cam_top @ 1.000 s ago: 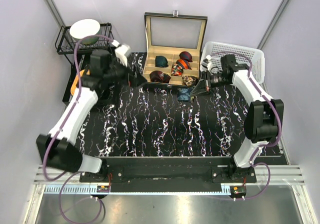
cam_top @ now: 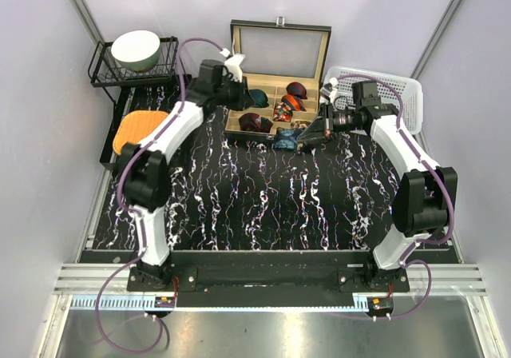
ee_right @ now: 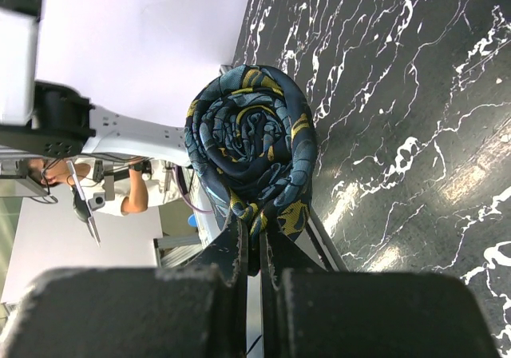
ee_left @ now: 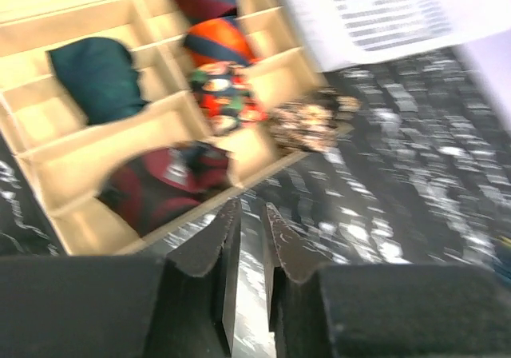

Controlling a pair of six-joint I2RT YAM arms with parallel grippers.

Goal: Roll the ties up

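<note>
A rolled blue tie with yellow pattern point(ee_right: 251, 134) fills the middle of the right wrist view, its lower end pinched by my right gripper, which is shut on it. From the top, this blue roll point(cam_top: 286, 139) hangs by the case's front edge. My left gripper has a narrow gap between its fingers and nothing in it; it hovers over the left side of the divided case point(ee_left: 76, 160). Inside lie a teal tie point(ee_left: 100, 80), a maroon tie point(ee_left: 160, 184), a multicoloured tie point(ee_left: 223, 94), an orange striped tie point(ee_left: 217, 42) and a spotted brown tie point(ee_left: 311, 122).
The case's windowed lid point(cam_top: 323, 50) stands raised at the back. A white basket point(cam_top: 411, 94) is at the right. At the left are a dish rack point(cam_top: 100, 70) with a bowl point(cam_top: 136, 48) and an orange board point(cam_top: 137, 128). The marbled counter in front is clear.
My left arm has swung from the left counter up over the case. The right gripper has carried the blue roll slightly left and closer to the case.
</note>
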